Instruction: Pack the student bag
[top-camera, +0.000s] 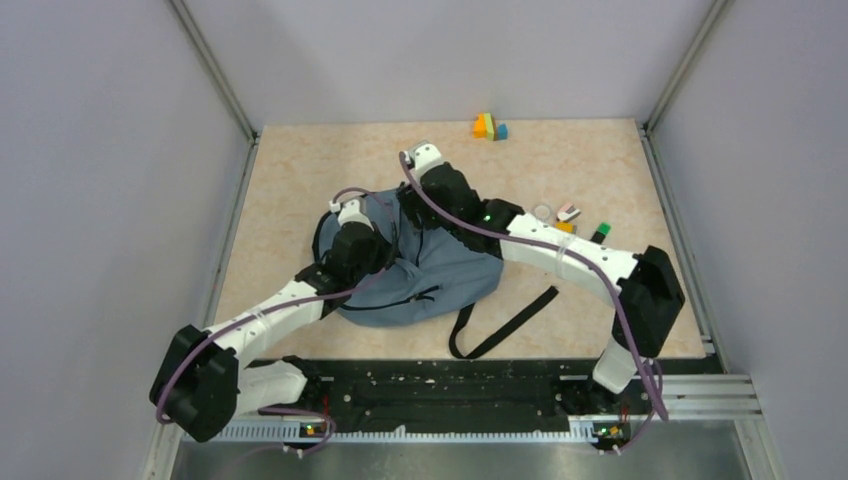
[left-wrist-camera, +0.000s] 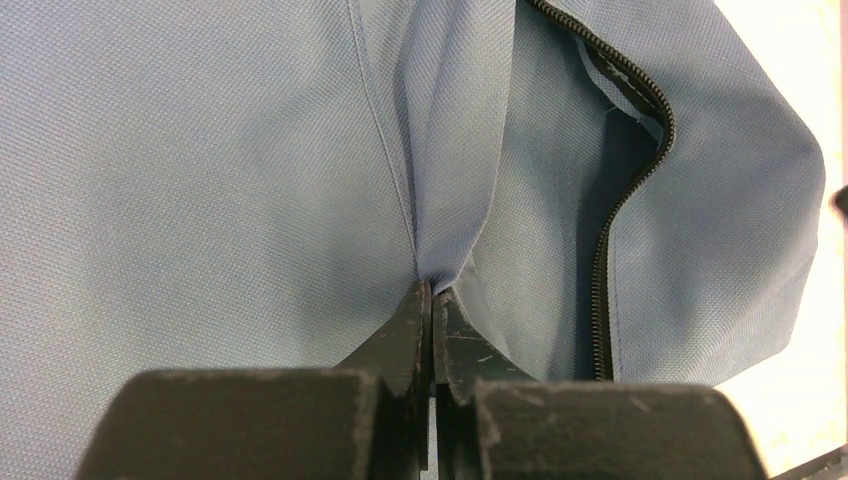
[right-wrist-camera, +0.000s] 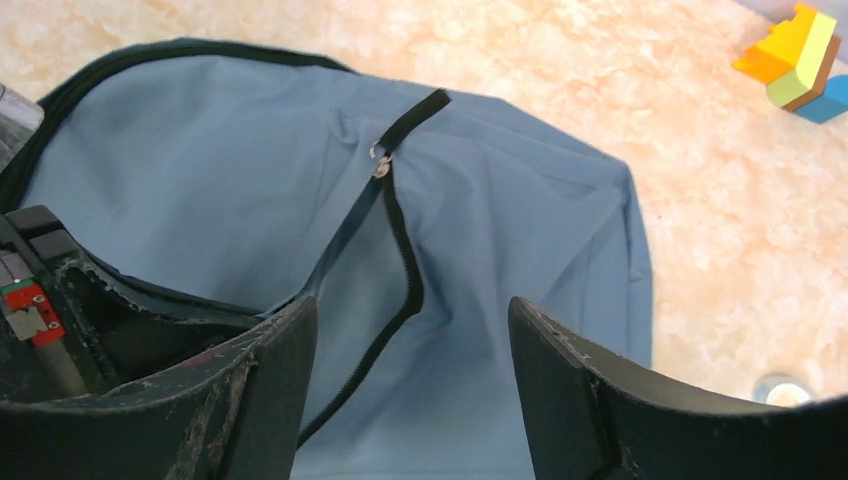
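The grey-blue bag (top-camera: 460, 275) lies on the table, its black zipper line (right-wrist-camera: 408, 250) curving across the rumpled fabric. In the left wrist view a raised fold of bag fabric (left-wrist-camera: 455, 170) runs down into the tips of my left gripper, which is shut on it. Another zipper edge (left-wrist-camera: 600, 270) gapes to the right of that fold. My right gripper stands open above the bag, its fingers (right-wrist-camera: 285, 350) apart with nothing gripped between them. The left gripper's side (right-wrist-camera: 70, 310) shows at the right wrist view's left edge. The bag's inside is mostly hidden.
Coloured blocks (top-camera: 487, 127) sit at the back edge. To the right lie a round white item (top-camera: 543, 212), a pink-and-white item (top-camera: 568, 212) and a green-ended black item (top-camera: 601, 233). A black strap (top-camera: 510, 325) trails toward the front edge.
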